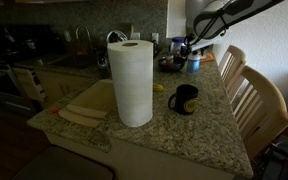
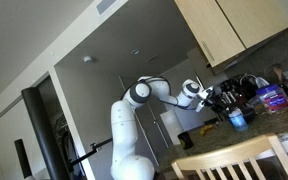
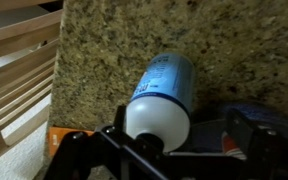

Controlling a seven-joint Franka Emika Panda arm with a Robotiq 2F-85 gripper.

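Observation:
A blue bottle with a white lid (image 3: 164, 98) stands on the counter, seen from above in the wrist view. My gripper is open over it, with one dark finger (image 3: 114, 142) to the left of the lid and the other to the right. A gap shows between the lid and the right finger. From exterior view 1, the bottle (image 1: 193, 64) is at the counter's far end, with the gripper just above it. The second exterior view has the bottle (image 2: 238, 121) near the counter edge, below the arm's end.
A dark bowl (image 1: 170, 63) sits left of the bottle. Nearer the camera are a paper towel roll (image 1: 132, 85) and a black mug (image 1: 184, 100). Wooden chairs (image 1: 259, 105) line the right edge. A clear-sided tub with a blue lid (image 2: 274, 98) stands close by.

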